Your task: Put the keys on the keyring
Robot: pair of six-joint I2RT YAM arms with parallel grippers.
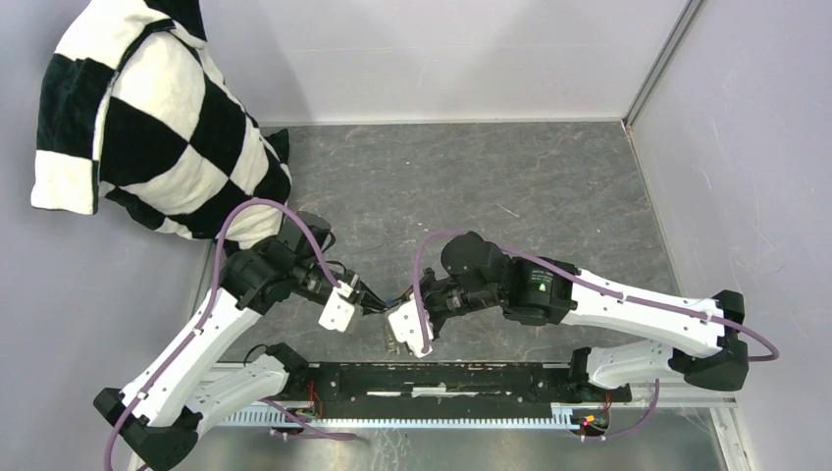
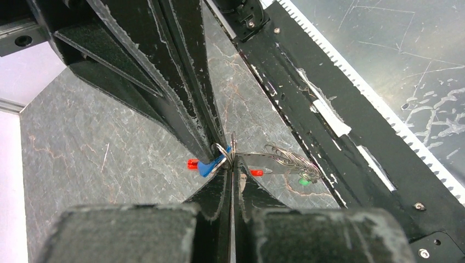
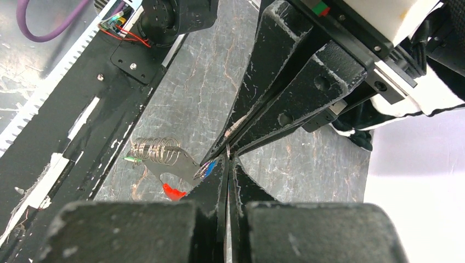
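Note:
My left gripper is shut, with a thin wire ring [image 2: 233,141] standing up at its fingertips. Close against it, my right gripper is shut as well. A sliver of wire shows at its tips, but I cannot tell whether it is pinched. From this meeting point a grey metal key [image 2: 260,159] sticks out, beside a bunch of wire coils [image 2: 293,159] with a green bit [image 2: 304,181]. A blue key head [image 2: 206,167] and a red piece [image 2: 192,164] show behind the right fingers. In the right wrist view another red piece [image 3: 174,192] shows below the coils [image 3: 155,149].
Grey stone-patterned floor [image 1: 471,186] lies clear behind the arms. A black rail [image 1: 442,392] runs along the front edge. At the back left sits a checkered black-and-white cushion [image 1: 162,128]. Pale walls [image 1: 746,147] close in the sides.

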